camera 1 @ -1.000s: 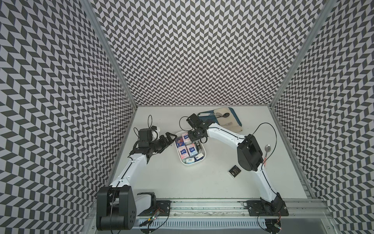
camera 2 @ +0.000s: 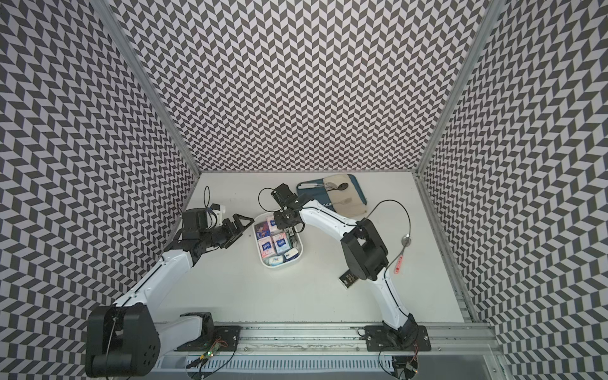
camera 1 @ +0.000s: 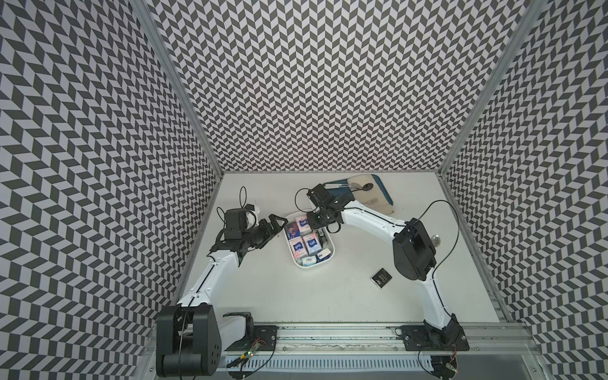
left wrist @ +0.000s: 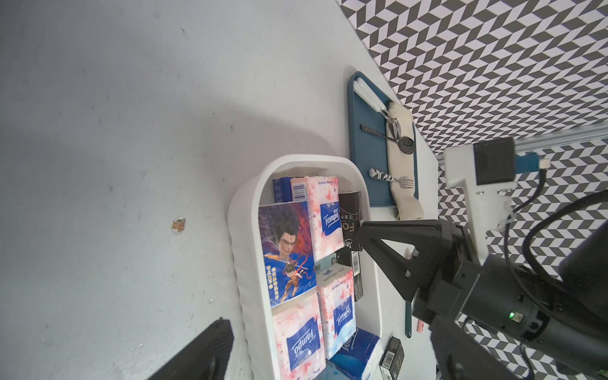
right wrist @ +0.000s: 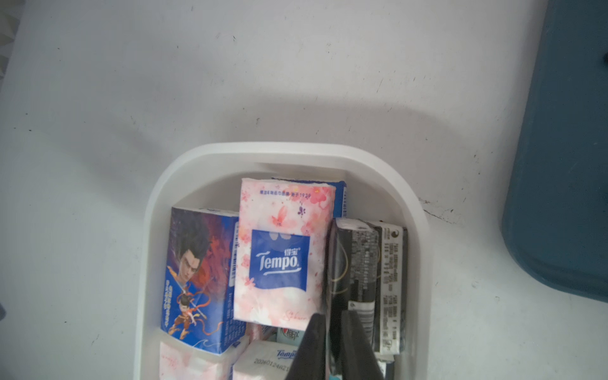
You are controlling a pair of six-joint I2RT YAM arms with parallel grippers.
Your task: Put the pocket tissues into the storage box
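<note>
The white storage box (camera 1: 332,253) holds several tissue packs, among them a pink Tempo pack (right wrist: 272,253) and a blue pack with a cartoon figure (right wrist: 199,278). Black packs (right wrist: 357,266) stand along its right wall. My right gripper is over the box's far right part, its fingers drawn together in front of the black packs; no pack shows gripped. In the left wrist view its tip meets the edge of a black pack. My left gripper (camera 1: 280,223) stands open at the box's left side, empty. Another black pack (camera 1: 381,277) lies on the table, outside the box.
A blue tray (left wrist: 370,161) with cutlery and a beige cloth (left wrist: 401,164) lies behind and to the right of the box. A spoon with a red handle (camera 2: 399,262) lies far right. The table in front of the box is clear.
The left arm looks still, and the packs' arrangement is much the same.
</note>
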